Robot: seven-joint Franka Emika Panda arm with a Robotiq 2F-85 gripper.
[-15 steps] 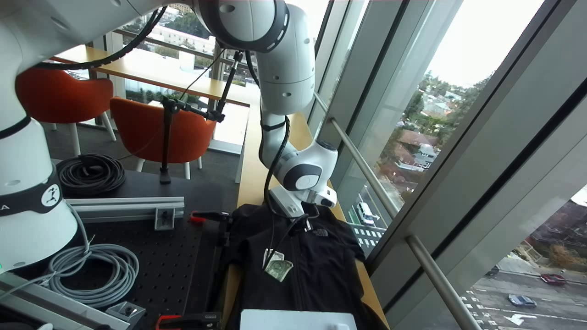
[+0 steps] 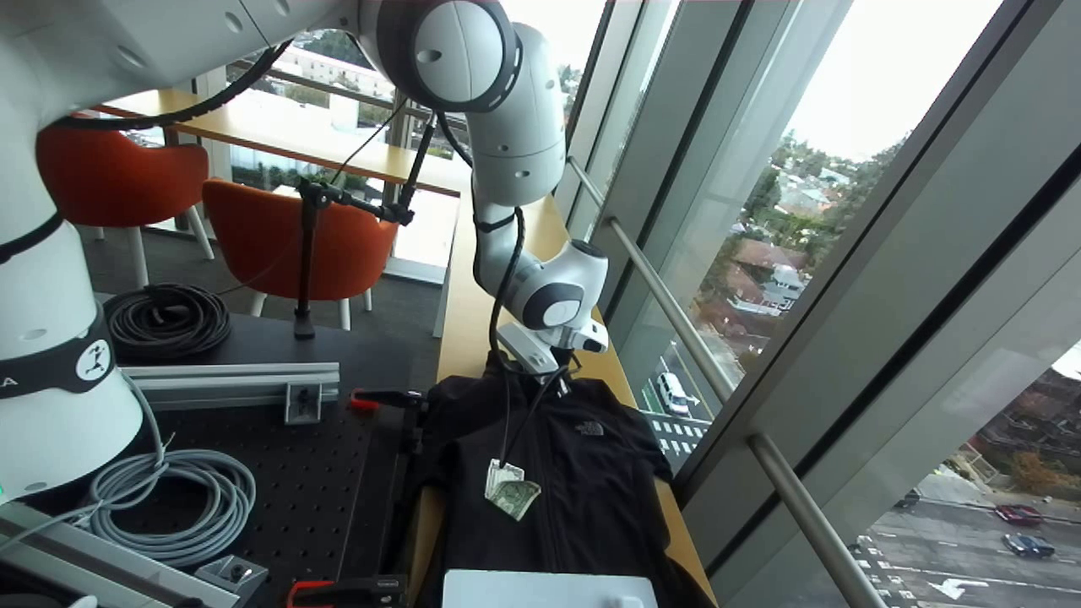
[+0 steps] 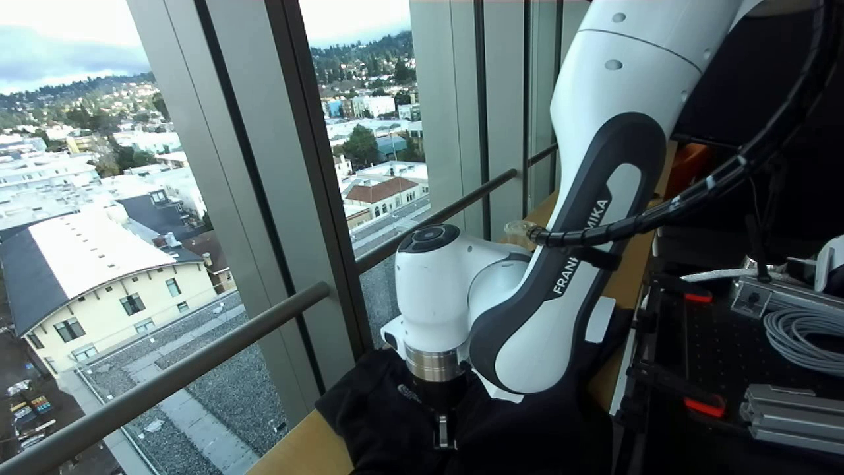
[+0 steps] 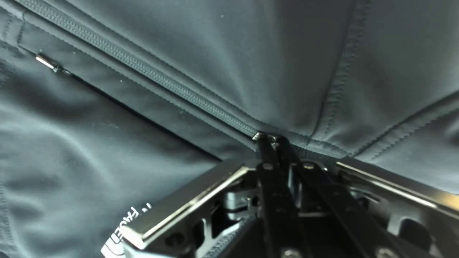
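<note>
A black jacket [image 2: 608, 496] lies spread on the wooden ledge, its chest logo showing. In the wrist view its main zipper [image 4: 172, 84] runs from the upper left to a metal slider [image 4: 258, 135] near the collar. My gripper is shut at that slider, with a bit of shiny metal, seemingly the zipper pull, between its fingertips. The zipper teeth look joined on the stretch leading up to the slider. A chest pocket with its own small pull [image 4: 45, 61] is at the left. In exterior view 1 the arm hides most of the collar end.
A dollar bill [image 2: 513, 491] rests on the jacket's front. A white flat object [image 2: 547, 589] is at the near end. Clamps [image 2: 380, 399] sit along the black table's edge at the left; a rail [image 2: 669, 304] and windows border the right.
My gripper and forearm have moved away from the camera and slightly left, up the jacket toward its collar. The bill has stayed where it was.
</note>
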